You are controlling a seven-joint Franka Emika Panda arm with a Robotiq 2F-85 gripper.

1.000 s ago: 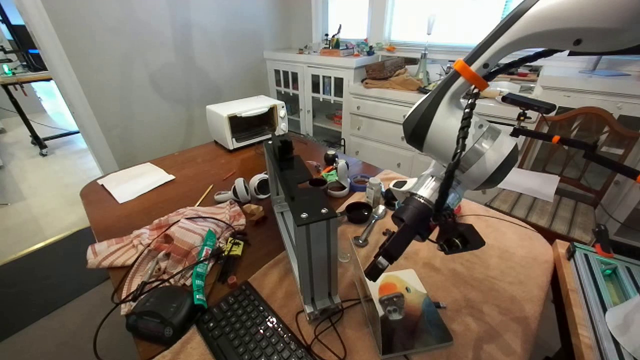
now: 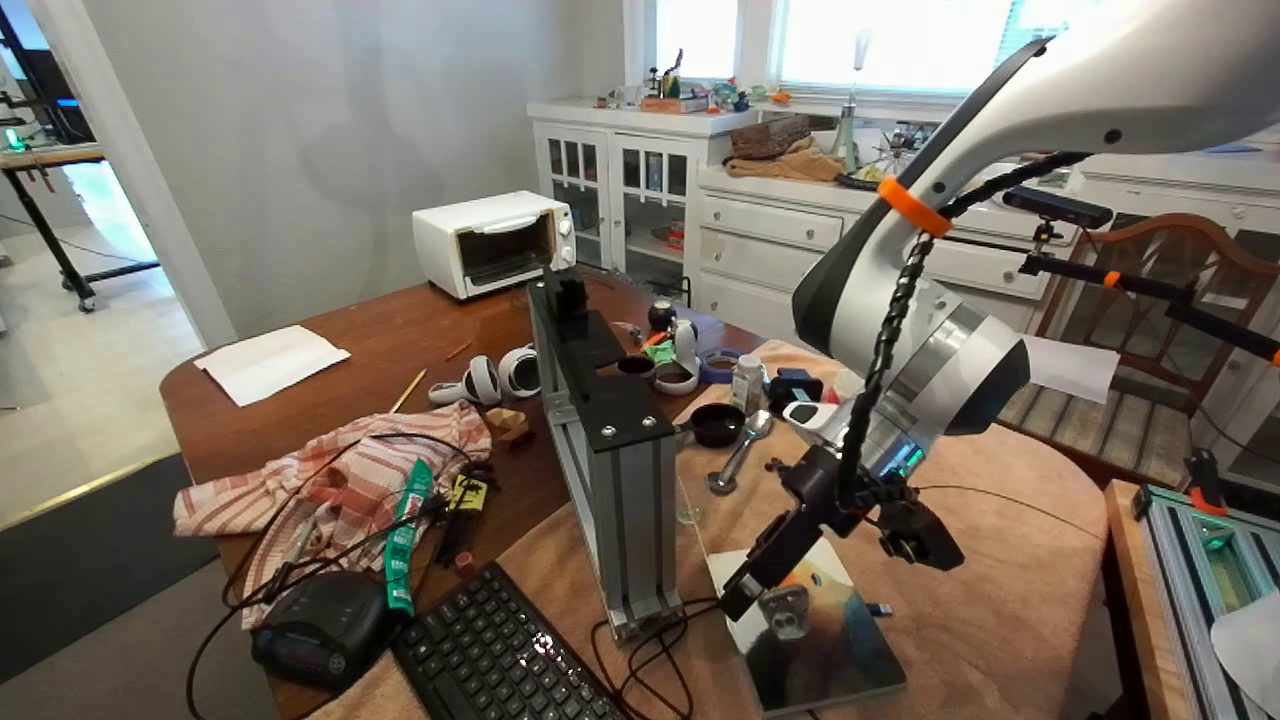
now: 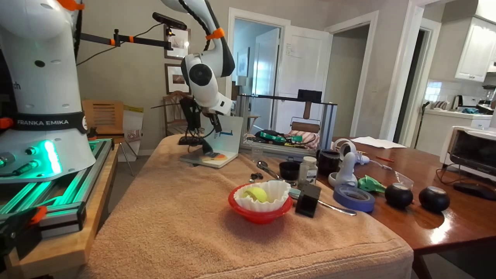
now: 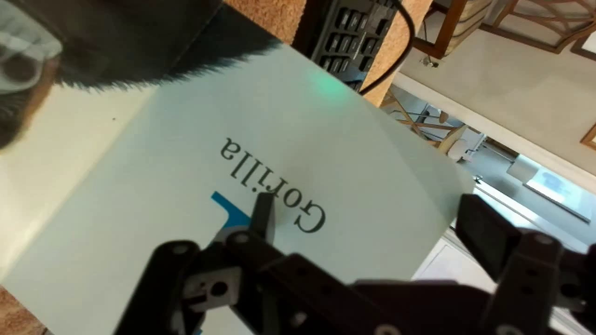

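A thin book stands part open on the towel. Its lower part [image 2: 828, 648] lies flat with a colourful picture, and its pale cover [image 3: 228, 132] is raised. In the wrist view, the pale cover [image 4: 357, 150] shows the word "Gorilla" upside down. My gripper [image 2: 740, 592] is tilted down over the book, close to the raised cover. Open fingers show in the wrist view, where the gripper has one finger [image 4: 263, 215] in front of the cover and the other near its corner. Whether either finger touches the cover, I cannot tell.
A metal frame [image 2: 636, 528] stands close beside the book, with a keyboard [image 2: 510, 648] and loose cables near its foot. A red bowl [image 3: 260, 216] holds a white paper liner and a yellow-green ball. Several small items crowd the middle; the towel's near side is clear.
My arm has come down and slightly left in the first exterior view, bringing the gripper to the raised cover. That cover appears to lean a little further left.
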